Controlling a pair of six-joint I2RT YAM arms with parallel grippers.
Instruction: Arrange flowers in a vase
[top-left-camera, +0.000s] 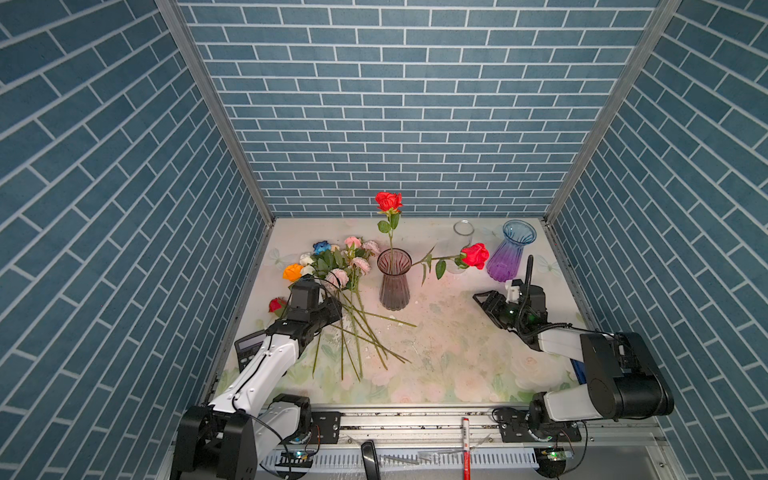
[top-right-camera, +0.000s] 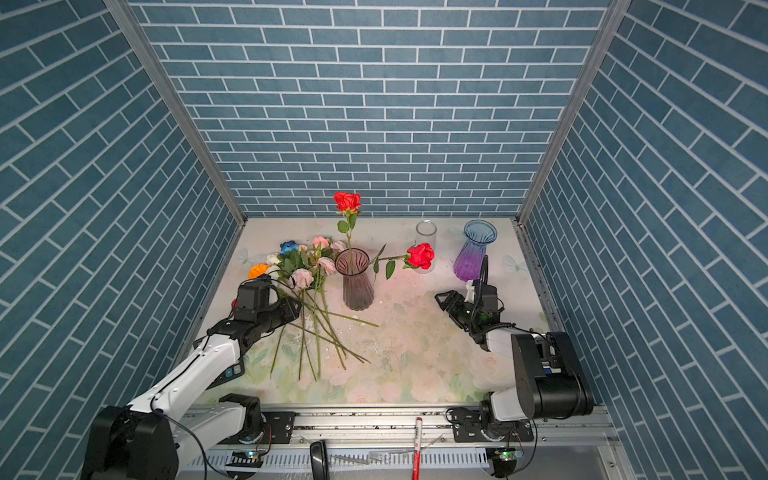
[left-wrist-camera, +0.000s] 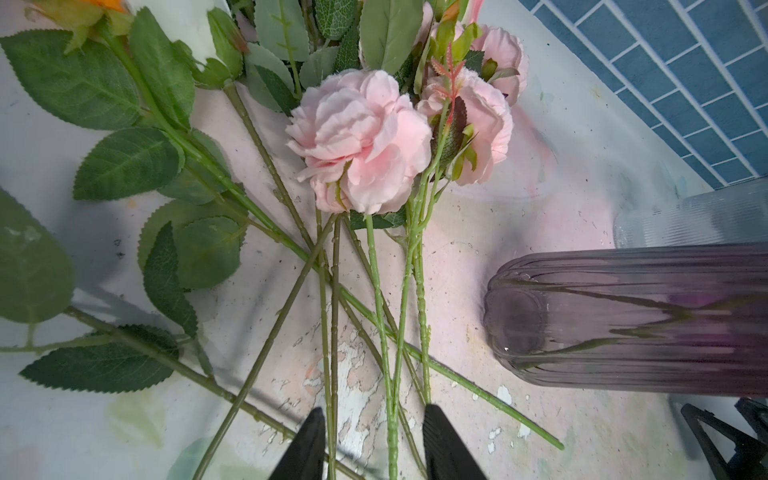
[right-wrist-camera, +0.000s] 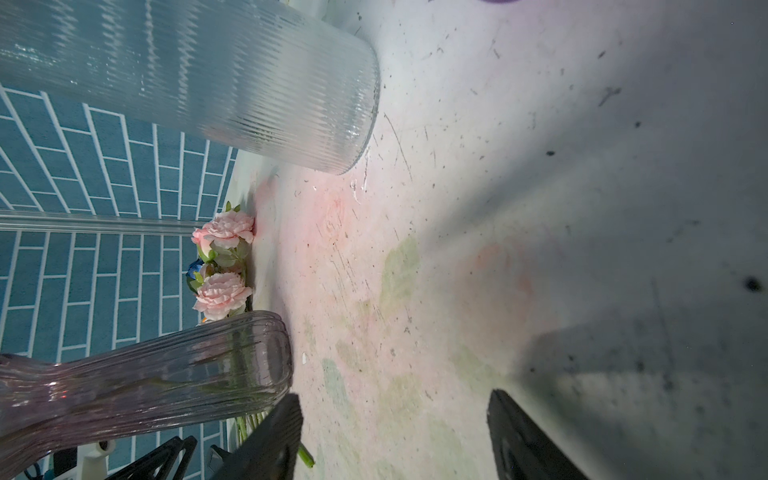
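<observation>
A smoky ribbed vase (top-left-camera: 394, 286) stands mid-table, holding an upright red rose (top-left-camera: 388, 201) and a second red rose (top-left-camera: 474, 256) leaning far right over its rim. Loose flowers, orange (top-left-camera: 292, 273), blue (top-left-camera: 321, 247), white and pink (left-wrist-camera: 358, 144), lie left of it with crossed stems. My left gripper is open above those stems; none is clearly held between its fingers. My right gripper is open, right of the vase, with only bare table between its fingers.
A clear glass (right-wrist-camera: 288, 104) stands behind the leaning rose, a blue-purple vase (top-left-camera: 505, 256) at back right. The front middle and right of the table are mostly clear. A dark tray-like object (top-left-camera: 248, 344) lies at left front.
</observation>
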